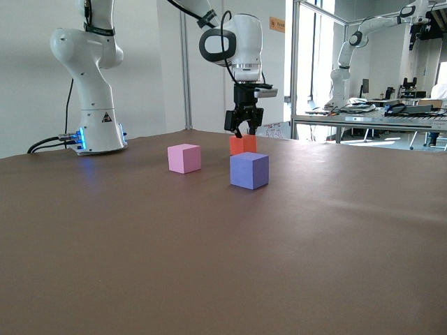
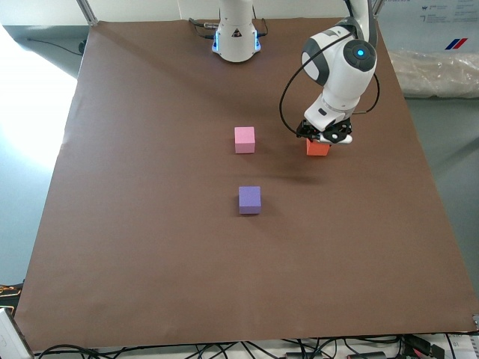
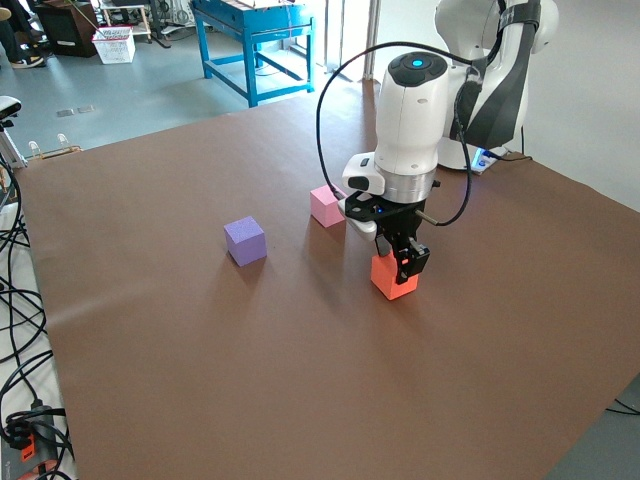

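On the brown tabletop stand three cubes: pink (image 2: 244,140) (image 1: 184,158) (image 3: 326,208), purple (image 2: 249,200) (image 1: 249,170) (image 3: 245,241) and orange-red (image 2: 317,149) (image 1: 243,144) (image 3: 394,281). My black gripper (image 1: 244,129) hangs over the orange-red cube, its fingertips at or just above the cube's top and partly hiding it in the left and right views. Whether the fingers are open or shut, I cannot tell clearly. The pink and purple cubes lie apart from it, with the purple one nearer the cable-strewn table side in the left view.
My own white base (image 2: 236,41) stands at the far edge of the table (image 2: 150,247). Cables and a power strip lie along the near edge in the left view. Most of the tabletop is clear.
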